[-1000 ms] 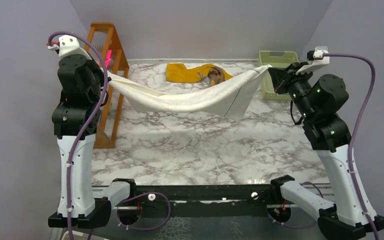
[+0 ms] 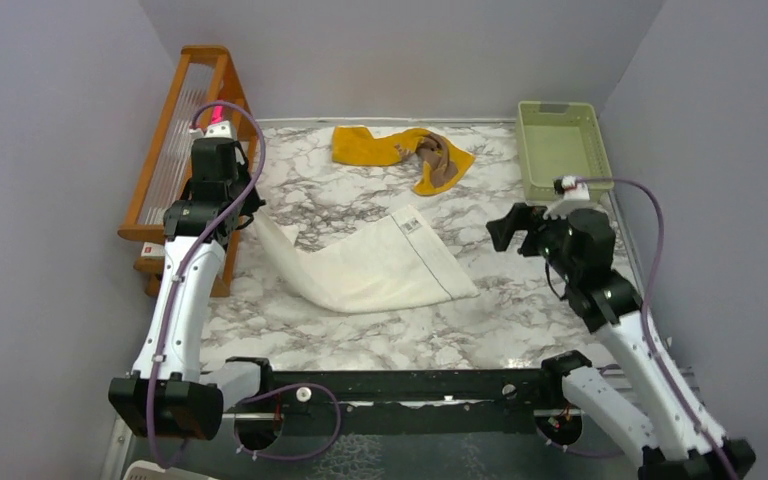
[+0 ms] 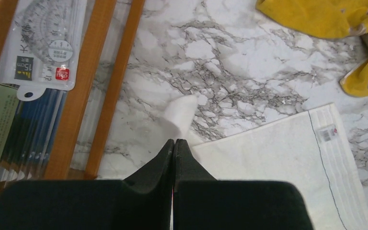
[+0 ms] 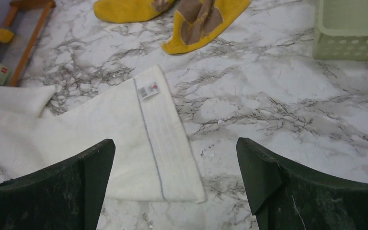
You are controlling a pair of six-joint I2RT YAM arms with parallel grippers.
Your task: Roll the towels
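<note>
The white towel lies mostly flat on the marble surface, its striped, labelled end to the right. Its left end rises toward my left gripper, whose fingers are pressed together on the cloth; a towel corner shows just beyond the tips in the left wrist view. My right gripper stands wide open and empty, above and to the right of the labelled end in the top view. A yellow and brown towel lies loosely bunched at the back.
A wooden rack with packaged stationery borders the left side, close to my left gripper. At the back right stands a green basket. The front of the table is clear.
The white towel was stretched in the air between both grippers; now its right part lies on the table, released from my right gripper, which has opened. Both arms have come lower.
</note>
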